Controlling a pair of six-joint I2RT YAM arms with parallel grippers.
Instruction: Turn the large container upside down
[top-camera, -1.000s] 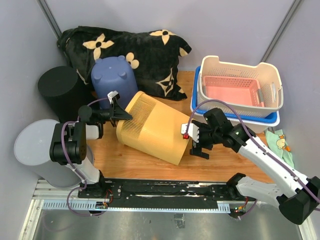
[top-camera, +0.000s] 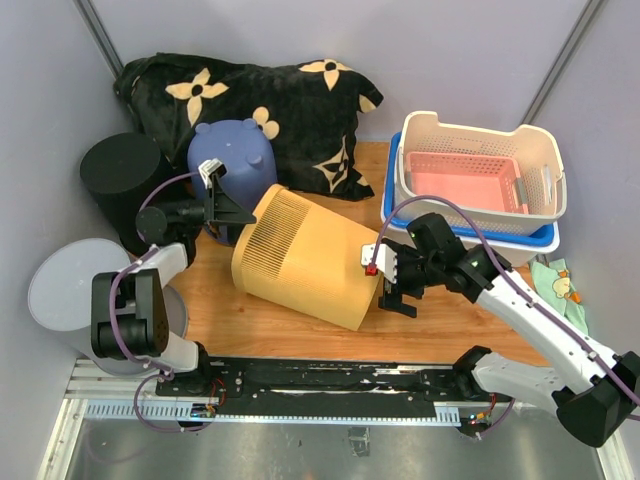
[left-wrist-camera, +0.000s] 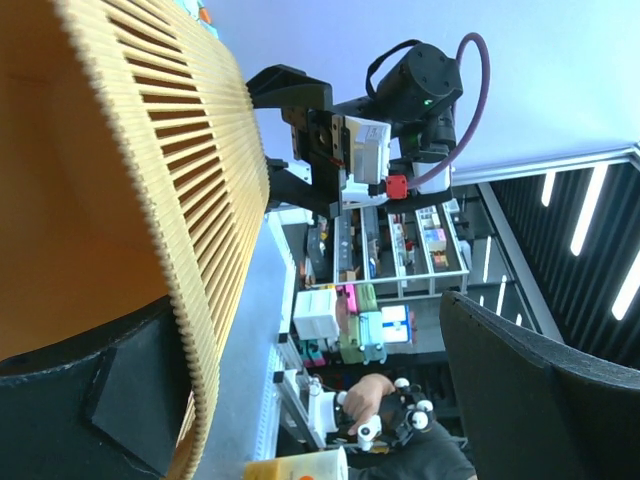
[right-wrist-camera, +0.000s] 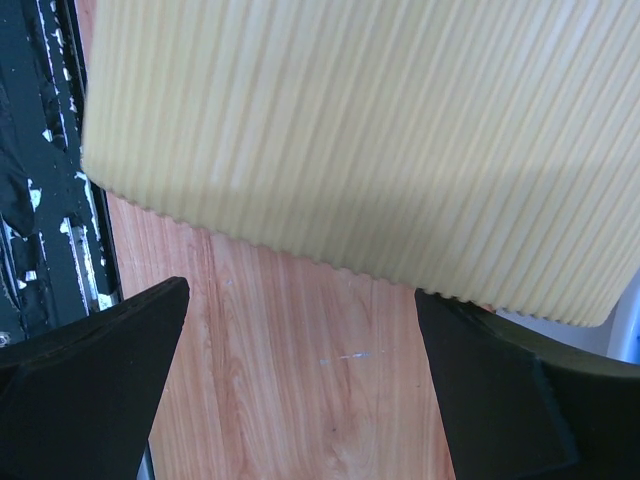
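Observation:
The large yellow container (top-camera: 303, 258) lies tilted on its side on the wooden surface, slatted rim toward the left and closed end toward the right. At its rim my left gripper (top-camera: 248, 215) stands open. In the left wrist view one finger (left-wrist-camera: 100, 400) reaches inside the opening and the other (left-wrist-camera: 530, 390) stays outside, so the slatted wall (left-wrist-camera: 205, 190) passes between them without being clamped. My right gripper (top-camera: 398, 303) is at the closed end, open. In the right wrist view the container's ribbed wall (right-wrist-camera: 350, 140) fills the upper part, its edge close to the right finger (right-wrist-camera: 500, 380).
A blue stool (top-camera: 235, 155) and a black cylinder (top-camera: 120, 175) crowd my left arm. Behind lies a dark cushion (top-camera: 240, 95). Stacked baskets (top-camera: 480, 135) stand at the back right, near a green cloth (top-camera: 560, 295). Some wooden floor (top-camera: 450, 335) is bare at front right.
My left gripper has shifted slightly back and left along the rim. The blue stool has moved a little, and the container has barely shifted. My right arm looks still.

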